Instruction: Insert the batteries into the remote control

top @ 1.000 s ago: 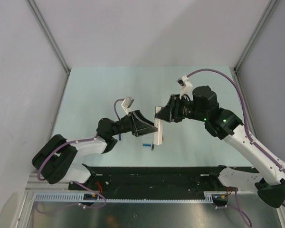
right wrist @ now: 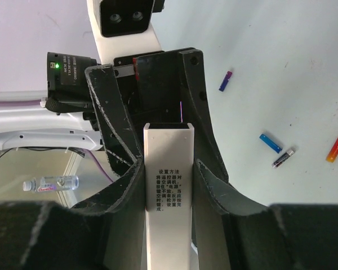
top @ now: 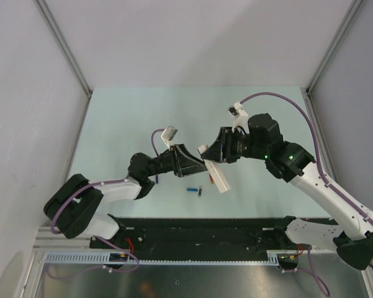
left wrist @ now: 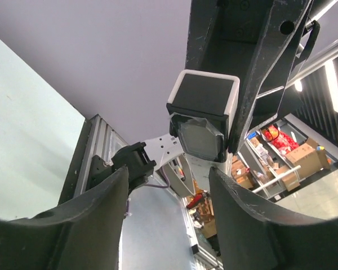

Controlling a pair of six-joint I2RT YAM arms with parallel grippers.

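Observation:
The white remote control (top: pixel 215 175) is gripped by my right gripper (top: pixel 211 152); in the right wrist view its back (right wrist: pixel 168 230), with printed text, stands between the fingers. The remote's black-topped end (left wrist: pixel 201 101) faces my left gripper, which is part open just beside it, nothing visible between its fingertips. Loose batteries lie on the table: a blue one (right wrist: pixel 270 143), a black one (right wrist: pixel 283 157), an orange-red one (right wrist: pixel 337 148) and a purple one (right wrist: pixel 225 81).
The pale table (top: pixel 199 108) is clear at the back, with walls around it. A plastic bottle (right wrist: pixel 50 183) lies beyond the table in the right wrist view.
My right gripper has moved slightly left with the remote, whose lower end has swung rightward from near upright to slanted. The left gripper has barely moved.

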